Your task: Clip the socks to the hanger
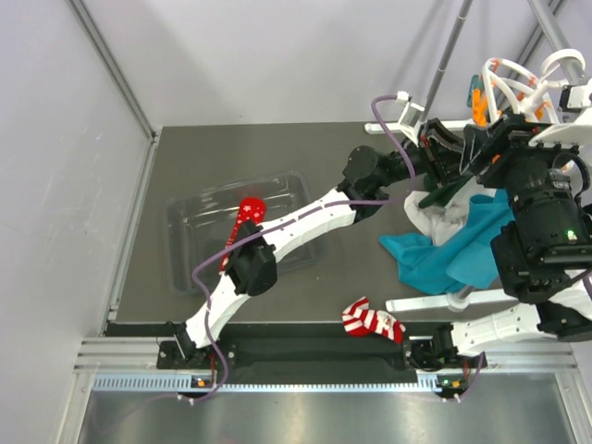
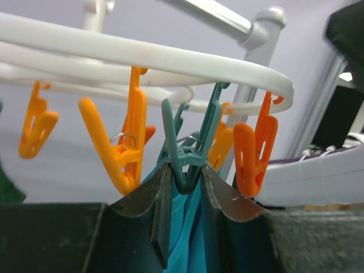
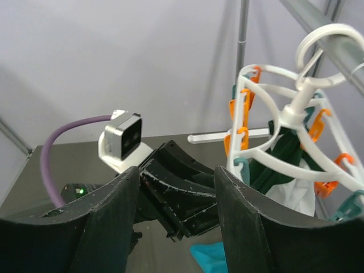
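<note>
In the left wrist view my left gripper is shut on a teal clip (image 2: 187,153) hanging from the white hanger ring (image 2: 148,51), between orange clips (image 2: 122,159). My right gripper is part open beside the hanger (image 3: 293,114), facing the left gripper's body, with no held thing visible. A red-and-white striped sock (image 1: 370,320) lies near the front edge; a red dotted sock (image 1: 248,213) lies in the clear tray (image 1: 180,250). Teal and white cloths (image 1: 435,250) are under the hanger.
The hanger's metal pole (image 3: 324,34) rises at the right. The two arms crowd together at the upper right. The table (image 1: 185,157) is bare around the tray.
</note>
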